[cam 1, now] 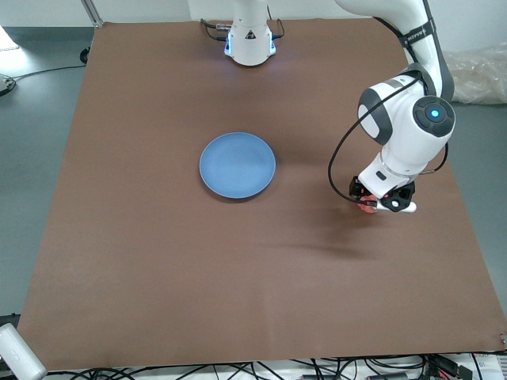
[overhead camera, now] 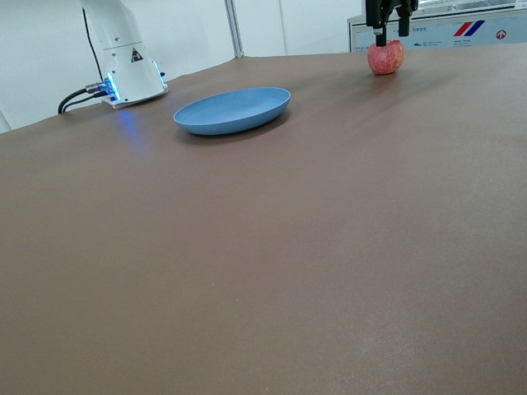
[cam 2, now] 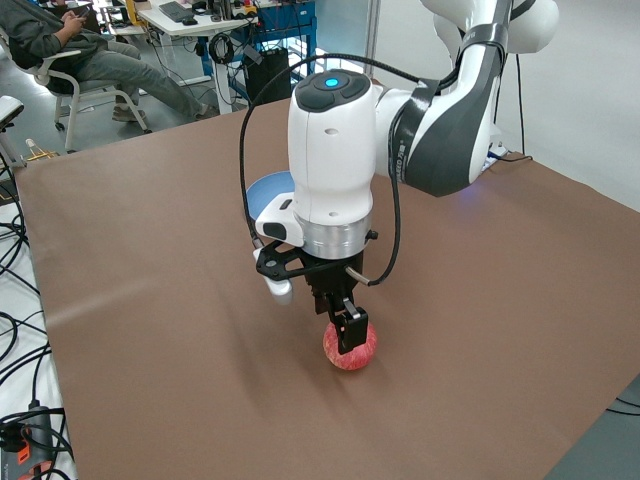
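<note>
A red apple (overhead camera: 385,59) rests on the brown table, right under my black gripper (overhead camera: 392,26), whose two fingers are apart just above and around its top in the top view. In the right view the gripper (cam 2: 346,328) hangs over the apple (cam 2: 354,356). In the left view the apple (cam 1: 367,207) is mostly hidden by my wrist. A blue plate (cam 1: 237,165) lies empty to the left of the apple, near the middle of the table.
The brown tabletop (cam 1: 198,269) is otherwise clear. A white robot base (cam 1: 249,39) stands at the back edge. Cables and equipment line the table's side edge, and a seated person is visible beyond it in the right view.
</note>
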